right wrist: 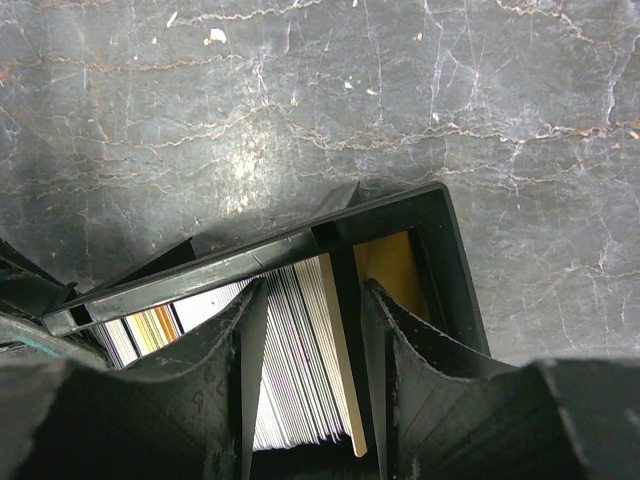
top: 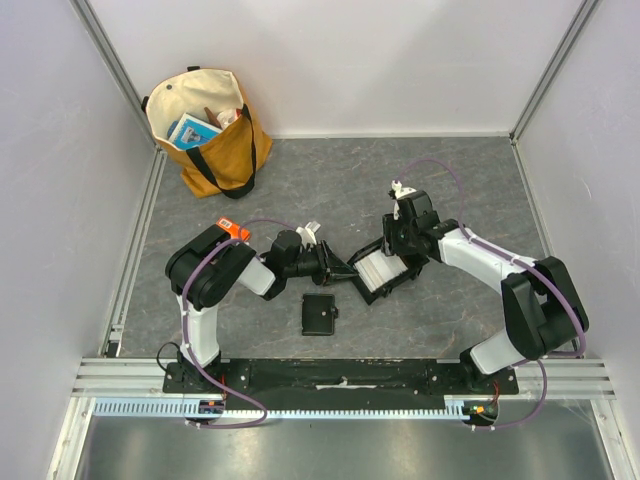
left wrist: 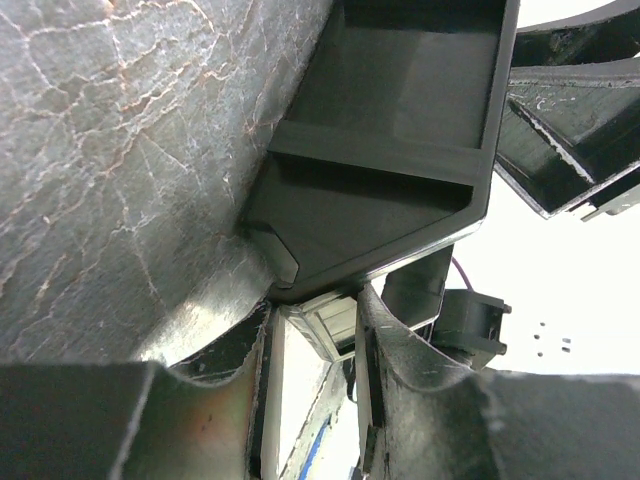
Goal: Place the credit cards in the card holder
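The black card holder (top: 364,286) lies right of centre, packed with a white stack of cards (right wrist: 305,370), a few orange and yellow edges among them. My left gripper (top: 340,268) is at the holder's left end; in its wrist view the fingertips (left wrist: 368,310) meet the black plastic. My right gripper (top: 398,240) is over the holder's upper right. Its two fingers straddle a black divider beside the end of the card stack, standing apart; whether they grip it I cannot tell.
A small black tray (top: 318,316) lies in front of the left arm. An orange item (top: 232,228) and a tan bag (top: 225,150) sit at the upper left. The grey surface behind the holder is clear.
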